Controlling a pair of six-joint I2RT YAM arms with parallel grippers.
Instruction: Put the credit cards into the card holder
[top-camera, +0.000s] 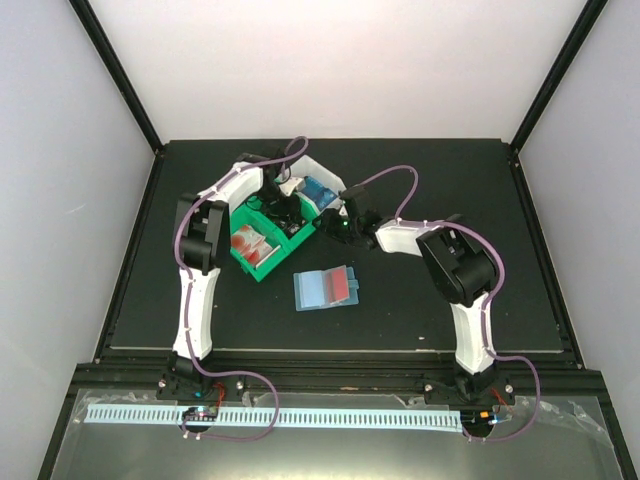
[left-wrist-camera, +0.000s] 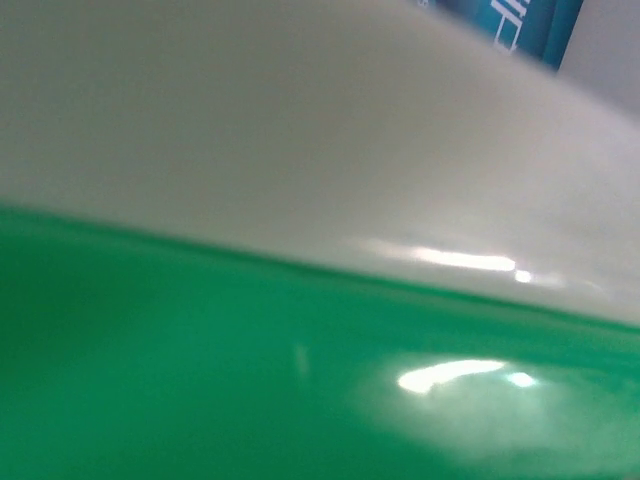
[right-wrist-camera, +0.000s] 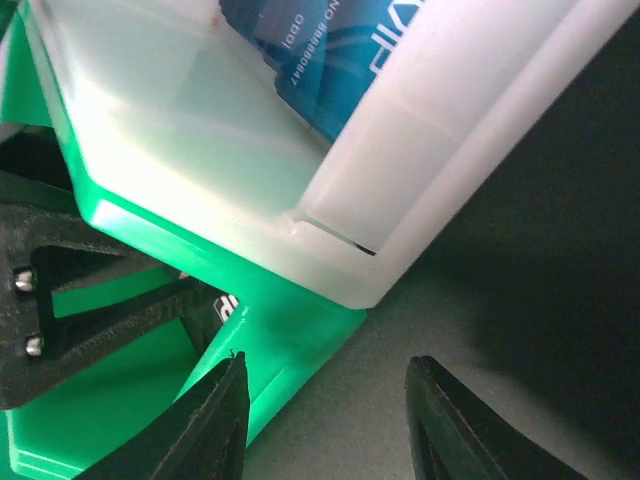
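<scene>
The card holder (top-camera: 311, 289), light blue with a red part, lies open on the black table in the top view. My left gripper (top-camera: 297, 212) reaches down into the green bin; in the right wrist view its dark fingers (right-wrist-camera: 110, 325) show at the left, beside a small black-and-white item (right-wrist-camera: 226, 306). How far apart its tips are is hidden. My right gripper is open beside the bins' corner, its fingers apart with nothing held between them. No credit card can be made out for certain.
A green bin (top-camera: 262, 274) holds red-and-white packets (top-camera: 250, 243) in its front compartment. Against it stands a white bin (top-camera: 336, 180) with blue packets (top-camera: 318, 193). Bin walls fill the left wrist view. The table's right side is clear.
</scene>
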